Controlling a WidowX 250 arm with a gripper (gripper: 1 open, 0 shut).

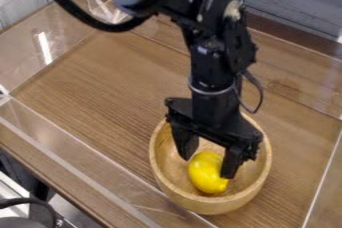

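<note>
A light wooden bowl point(211, 202) sits on the wooden table near the front, holding a yellow lemon-like object point(207, 172). My black gripper point(211, 150) is lowered into the bowl, its two fingers standing apart on either side of the yellow object's top. Whether the fingers touch the object is unclear.
The wooden table point(87, 92) is bare to the left and right of the bowl. Clear edging strips run along the left and front-left edge, with dark space and cables beyond at the lower left. A raised ledge borders the back.
</note>
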